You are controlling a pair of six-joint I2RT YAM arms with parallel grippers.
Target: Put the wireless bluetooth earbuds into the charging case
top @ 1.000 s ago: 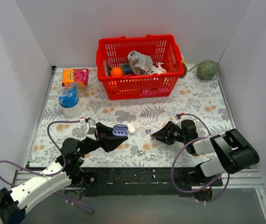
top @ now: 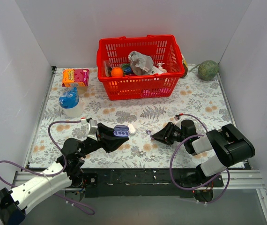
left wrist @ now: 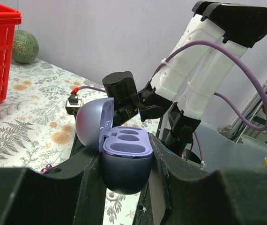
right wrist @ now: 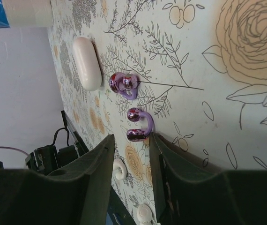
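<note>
The lilac charging case (left wrist: 126, 159) is gripped by my left gripper (top: 116, 137), raised above the table with its lid open; the hollows inside look empty. Two shiny purple earbuds lie on the patterned cloth in the right wrist view. The nearer earbud (right wrist: 139, 125) is at the fingertips of my right gripper, with its lower end in the gap between them. The other earbud (right wrist: 124, 85) rests a little farther off, clear of the fingers. My right gripper is part open and low over the cloth; contact with the nearer earbud cannot be made out.
A white oval piece (right wrist: 87, 63) lies beyond the earbuds, and a small white curled piece (right wrist: 120, 168) is nearer. The red basket (top: 140, 89) stands at the back. A cup with a blue top (top: 70, 101) is at the left. Cloth between basket and arms is mostly clear.
My right arm has shifted slightly to the left, its gripper staying low by the nearer earbud. The left arm and the case have not visibly moved.
</note>
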